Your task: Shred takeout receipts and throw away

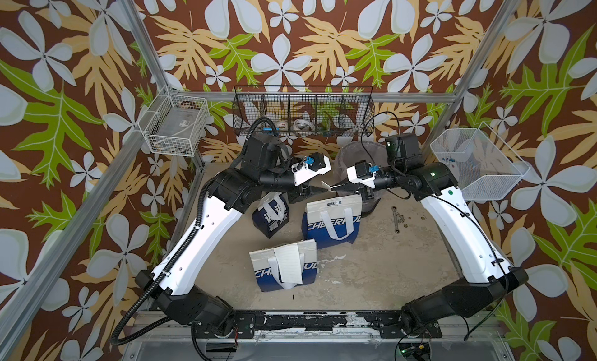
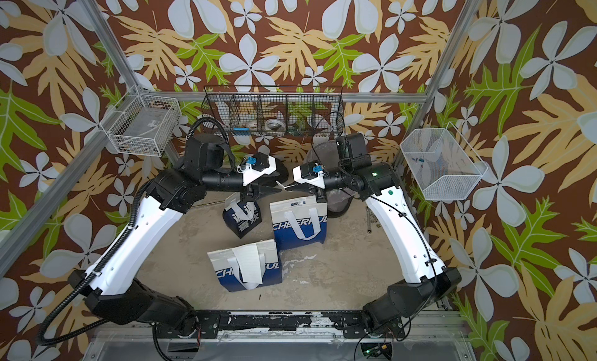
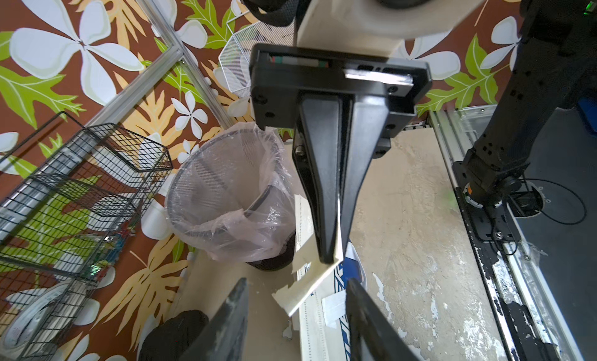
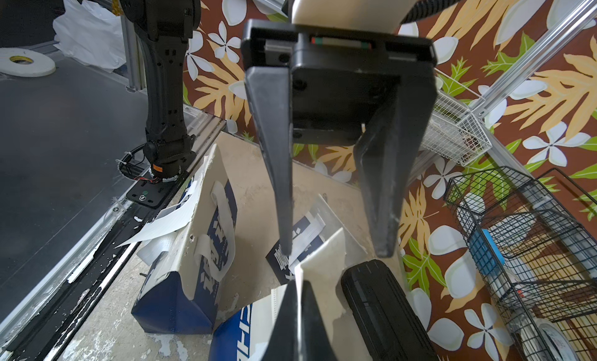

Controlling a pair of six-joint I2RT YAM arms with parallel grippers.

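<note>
A small piece of white paper [image 3: 304, 289] with a ragged edge is pinched in my right gripper, which is shut on it. In the left wrist view, the paper sticks out from the right fingertips toward my left gripper. That left gripper stands open around the paper's free end, with no visible contact. Below the hands sits a blue-and-white takeout bag [image 1: 332, 221]. Nearer the front, a second takeout bag [image 1: 264, 270] carries a long white receipt [image 1: 288, 264]. To the left is a smaller dark-blue bag [image 1: 271, 215].
A lined mesh trash bin [image 3: 227, 180] stands behind the right gripper. A black oblong object [image 4: 385, 308] lies on the table near the left gripper. Wire baskets [image 1: 304, 112] hang at the back. The table's front right [image 1: 398, 261] is clear.
</note>
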